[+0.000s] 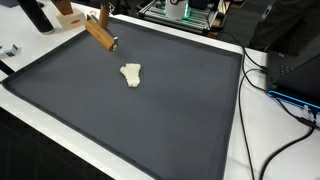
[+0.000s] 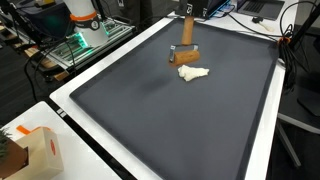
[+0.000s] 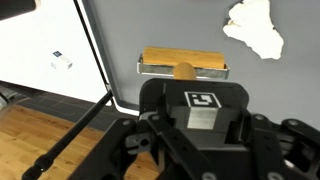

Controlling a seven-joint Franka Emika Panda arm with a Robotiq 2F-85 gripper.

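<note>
A wooden roller with a thin metal frame is at the back left of the dark mat in exterior view 1, turned at a slant. Its upright wooden handle rises to my gripper, which is shut on it. Seen from the wrist, the roller's wooden cylinder lies just beyond the fingers. A flattened cream-coloured piece, like dough, rests on the mat, apart from the roller. Whether the roller touches the mat cannot be told.
The dark mat is mostly bare. A beige block stands off its back-left corner. Cables run along the right side, near a black device. In the wrist view a small white item lies beyond the mat's edge.
</note>
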